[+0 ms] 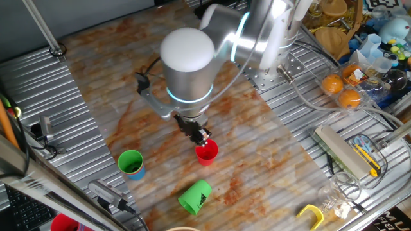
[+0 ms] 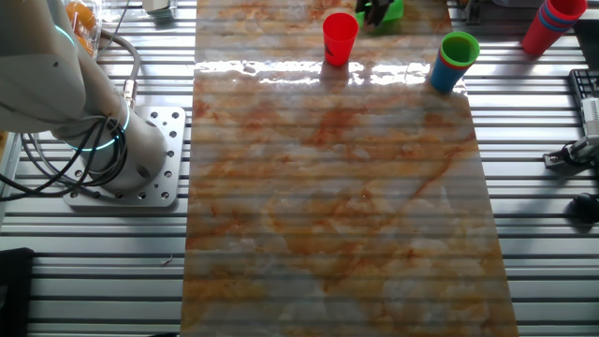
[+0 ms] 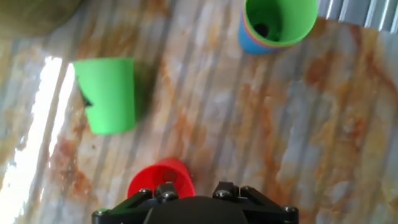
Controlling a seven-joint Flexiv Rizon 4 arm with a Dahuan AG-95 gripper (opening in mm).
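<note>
My gripper [image 1: 200, 140] hangs at the far rim of the upright red cup [image 1: 207, 154], overlapping it in exterior view 1. Its fingers [image 3: 166, 191] stand apart in the wrist view, so it is open. The red cup [image 3: 158, 177] lies just beyond the left finger there, its lower part hidden by the gripper. A green cup [image 1: 194, 197] rests on its side near the front of the board. The upright stack of cups [image 1: 131, 165], green inside and blue outside, stands to the left. In exterior view 2 the gripper shows only partly at the top edge.
The marbled board [image 2: 337, 225] has wide free room in exterior view 2. A small grey device [image 1: 109, 192] stands at its left edge. More stacked red and blue cups [image 2: 552, 26] stand off the board. The arm's base [image 2: 140, 159] is beside the board.
</note>
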